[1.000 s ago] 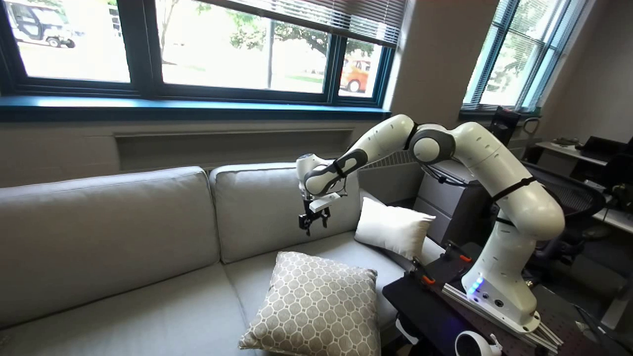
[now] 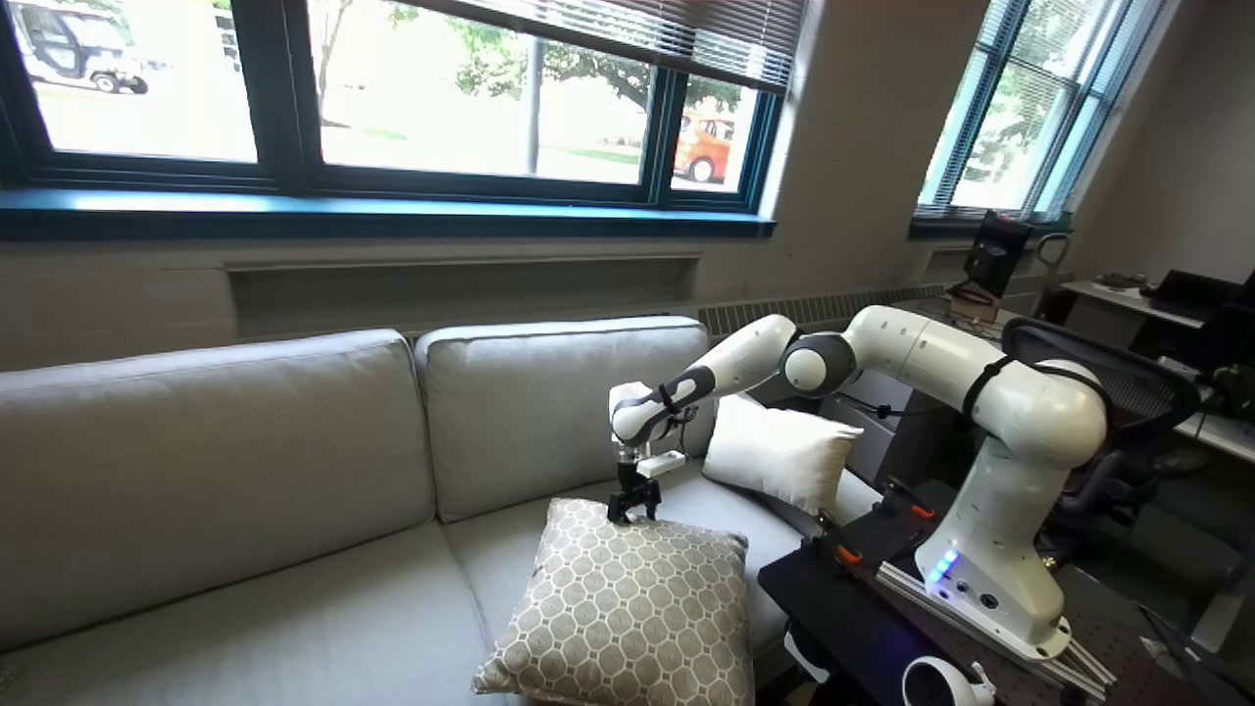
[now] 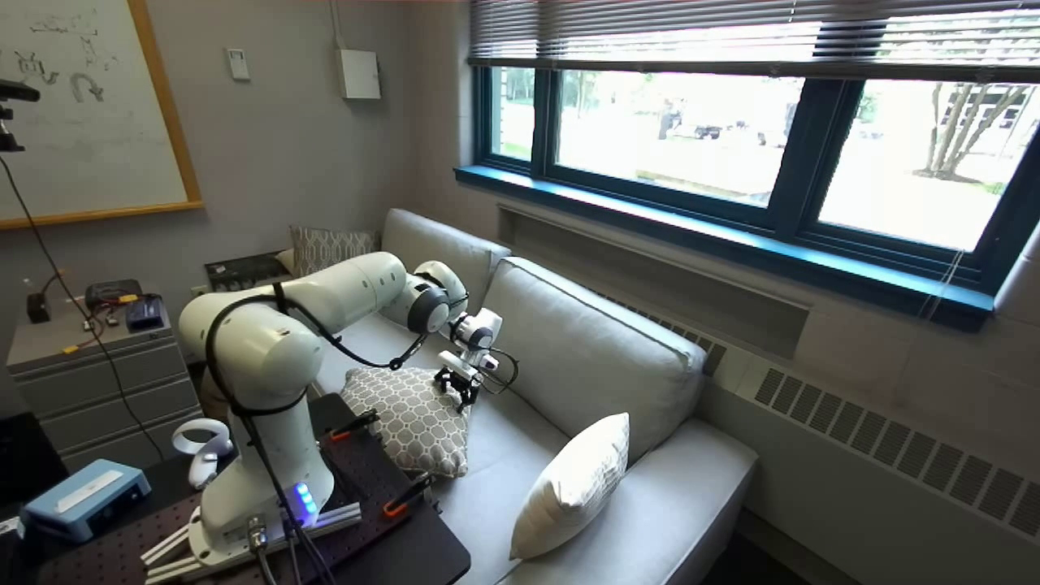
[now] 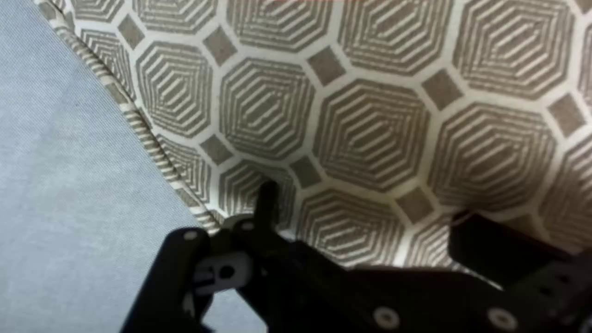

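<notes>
A patterned beige pillow (image 2: 635, 606) lies on the sofa seat, with its piped edge crossing the left of the wrist view. At its rear edge, my gripper (image 2: 635, 514) points down with the fingers open. In the wrist view, the fingers (image 4: 267, 202) stand apart over the patterned fabric (image 4: 372, 133), touching or nearly touching it. Nothing is pinched between them. From the other side, the gripper (image 3: 456, 395) shows at the pillow's edge (image 3: 414, 419) nearest the backrest.
A white pillow (image 2: 777, 453) leans near the sofa's right arm. Backrest cushions (image 2: 565, 406) rise close behind the gripper. The left seat (image 2: 271, 624) is clear. The robot's black table (image 2: 841, 588) carries orange-and-black clamps (image 2: 841, 543).
My gripper has come down from above the seat, in front of the backrest, to the rear edge of the patterned pillow. Both pillows look unmoved.
</notes>
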